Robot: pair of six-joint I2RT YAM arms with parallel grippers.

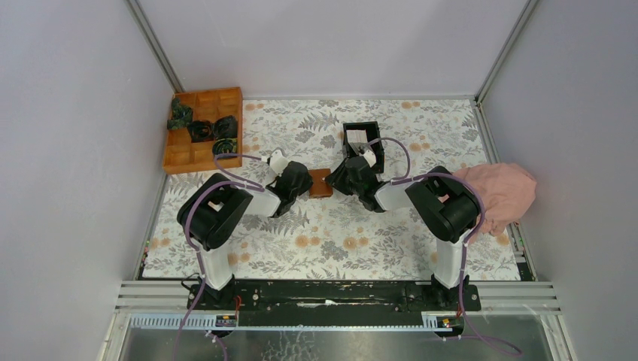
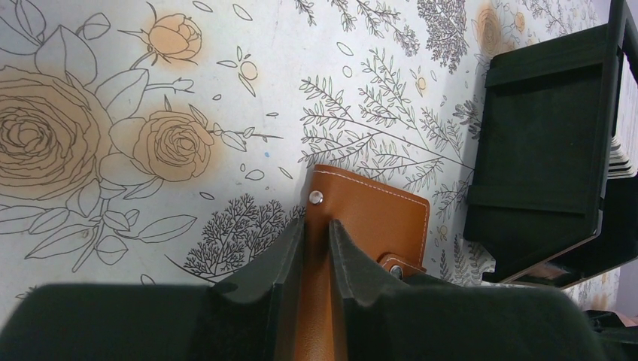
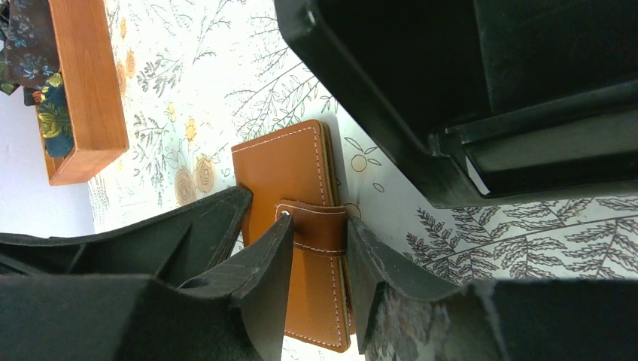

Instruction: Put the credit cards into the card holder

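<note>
The brown leather card holder [image 1: 320, 188] [image 2: 376, 210] [image 3: 259, 165] lies on the table between my two grippers. My left gripper [image 1: 307, 183] is at its side edge, fingertips either side of the spine near a metal snap. From the other side my right gripper [image 1: 331, 180] has its fingertips around the strap with the snap. Whether either grips firmly is hard to see. A black box [image 1: 363, 131] holds white cards [image 2: 618, 158] just behind the holder.
A wooden compartment tray [image 1: 173, 158] with dark items sits at back left. A pink cloth [image 1: 504, 195] lies at right beside the right arm. The front of the table is clear.
</note>
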